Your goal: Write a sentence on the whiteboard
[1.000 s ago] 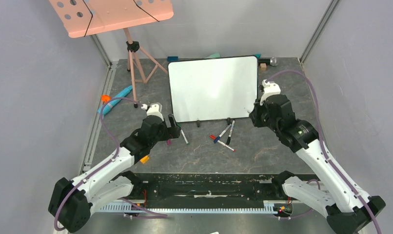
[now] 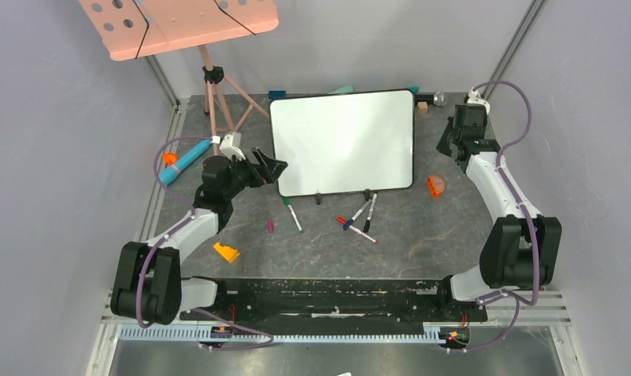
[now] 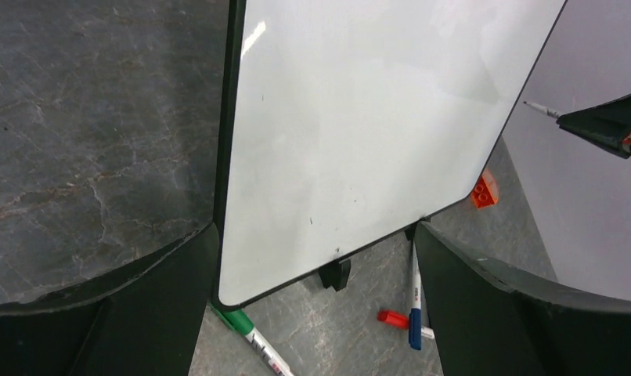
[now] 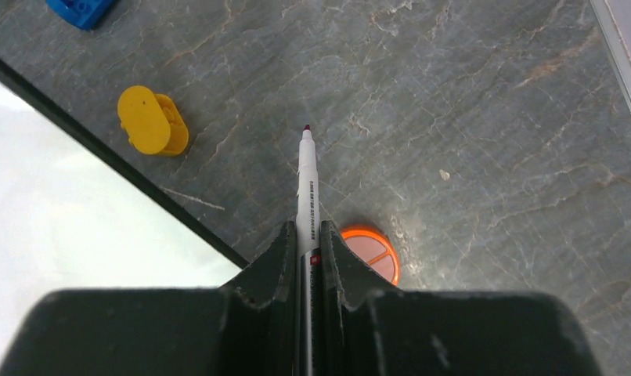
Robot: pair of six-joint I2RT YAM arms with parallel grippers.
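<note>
The blank-looking whiteboard [image 2: 341, 142] lies in the middle, also filling much of the left wrist view [image 3: 351, 133]. My right gripper is shut on a white marker [image 4: 308, 188] with a dark red tip, held over the floor right of the board. My left gripper [image 2: 275, 167] hangs open by the board's left edge, nothing between its fingers. Loose markers [image 2: 359, 231] lie in front of the board, a green one [image 2: 293, 215] further left.
An orange round object [image 2: 436, 186] lies right of the board, a yellow piece [image 2: 226, 252] at front left. A pink stand [image 2: 187, 23] and blue roll [image 2: 185, 163] occupy the back left. A yellow block [image 4: 148, 121] shows beside the board.
Both arms have moved toward the back; my right gripper moved rightward and down, off the board's right edge, and my left gripper rose slightly.
</note>
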